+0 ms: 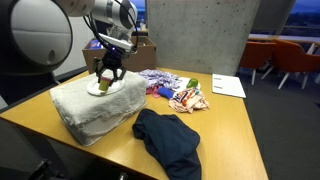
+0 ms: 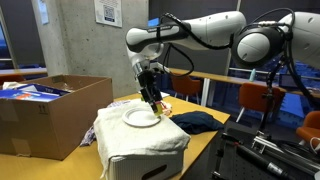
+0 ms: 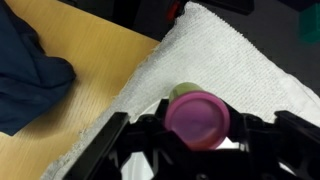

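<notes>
My gripper is shut on a small round container with a pink top (image 3: pixel 197 119) and a yellow-green side. In exterior view 1 the container (image 1: pixel 104 84) shows greenish between the fingers, over the white plate (image 1: pixel 92 87). Seen from exterior view 2, the plate (image 2: pixel 141 118) lies on a white towel draped over a box-like block (image 2: pixel 142 150), and the gripper (image 2: pixel 157 108) is at the plate's right side. Whether the container touches the plate, I cannot tell. The fingers hide much of the plate in the wrist view.
A dark cloth (image 1: pixel 168 143) lies on the wooden table, right of the towel-covered block. Behind it are crumpled coloured cloths (image 1: pixel 188 98). A cardboard box (image 2: pixel 60 117) stands at the left in exterior view 2. The table's right side (image 1: pixel 228 140) is bare except for white sheets of paper at the back.
</notes>
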